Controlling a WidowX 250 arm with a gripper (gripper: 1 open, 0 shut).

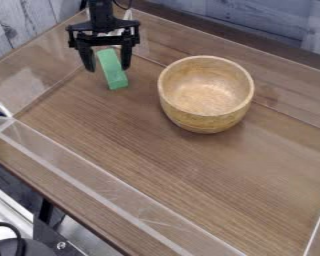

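My black gripper is at the upper left of the camera view, open, with its fingers spread left and right above a green rectangular object. The green object lies on the wooden table, extending from under the gripper toward the viewer. Whether the fingertips touch it cannot be told at this size.
A large pale wooden bowl stands to the right on the table. The front and right of the table are otherwise clear. Light walls border the back, and cables sit at the lower left edge.
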